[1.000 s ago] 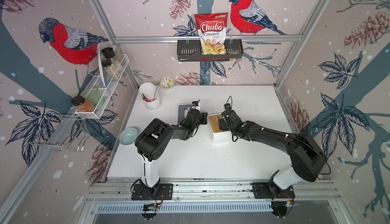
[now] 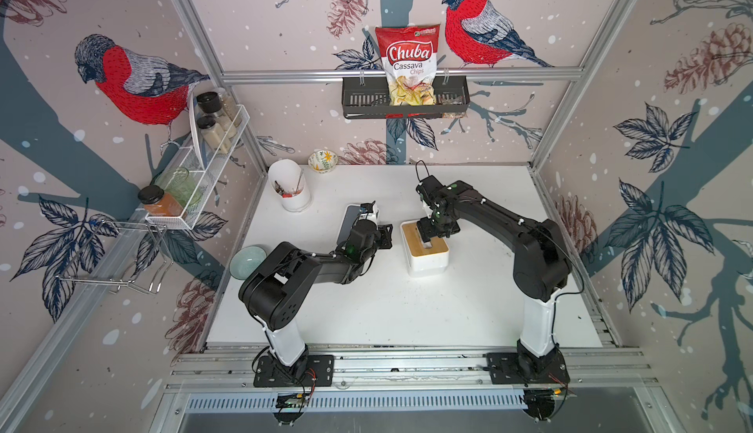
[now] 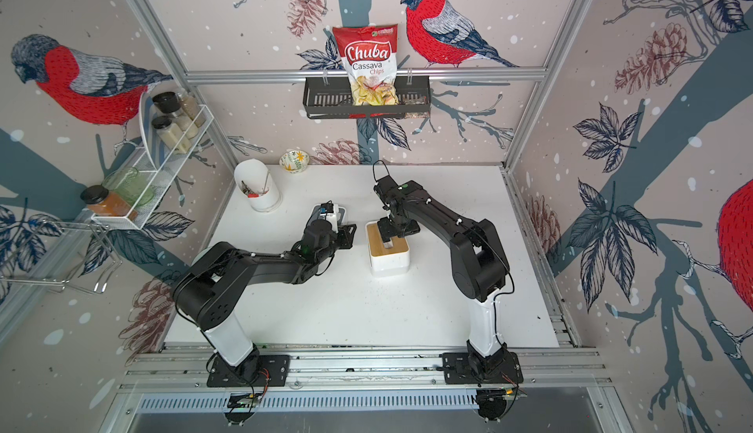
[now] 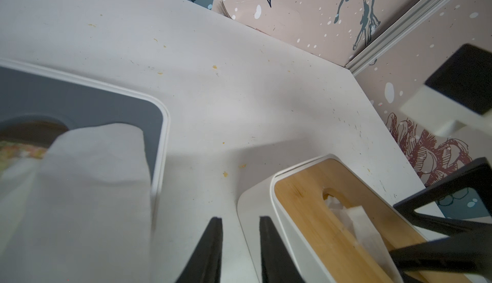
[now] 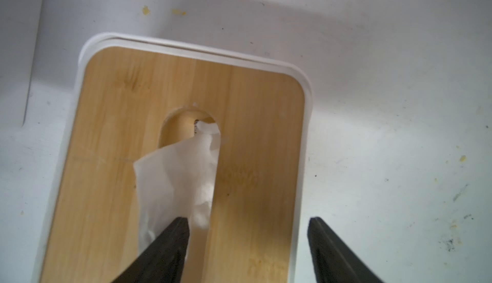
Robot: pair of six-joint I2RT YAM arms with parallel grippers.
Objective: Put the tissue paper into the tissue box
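Observation:
The tissue box (image 2: 427, 262), white with a wooden lid, stands mid-table. White tissue paper (image 5: 176, 185) pokes up through the lid's long slot, part of it lying over the slot's left edge. Over the lid, my right gripper is open; its left finger (image 5: 171, 247) overlaps the tissue in the right wrist view, and whether they touch is unclear. Left of the box, my left gripper is partly open, with only bare table and a bit of the box's white side showing between its fingers. White paper (image 4: 97, 185) also shows at the grey lid in the left wrist view.
A second tissue box, white (image 4: 112, 101) with a grey slotted lid, lies behind the left gripper. A white utensil cup (image 2: 289, 190), a patterned bowl (image 2: 322, 161) and a green bowl (image 2: 248, 262) stand toward the left and back. The front of the table is clear.
My right arm has swung inward, its elbow moving left and its hand turning over the box. The left gripper has shifted slightly left and toward the front, away from the box.

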